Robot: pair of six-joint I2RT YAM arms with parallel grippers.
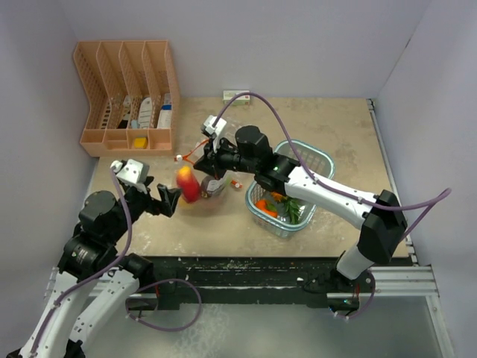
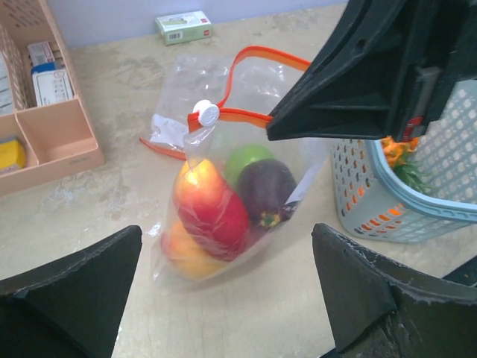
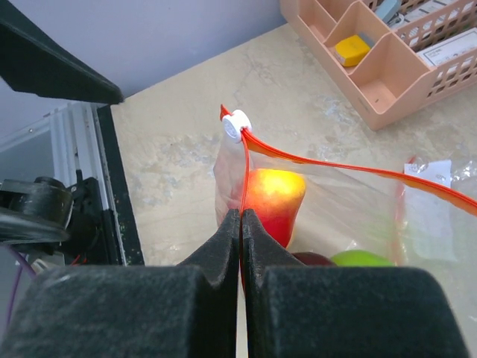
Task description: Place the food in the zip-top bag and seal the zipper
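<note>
The clear zip top bag holds a red-yellow fruit, a green one, a dark purple one and an orange-yellow one. Its mouth is open, rimmed by an orange zip strip with a white slider at one corner. My right gripper is shut on the bag's orange edge beside the slider; the thin strip runs between its fingertips. Left of the bag, my left gripper stands open and apart from it, nothing between its fingers.
A blue-grey basket with orange and green produce stands right of the bag, under the right arm. The tan divided organizer is at the back left. A small box lies by the back wall. The front table is clear.
</note>
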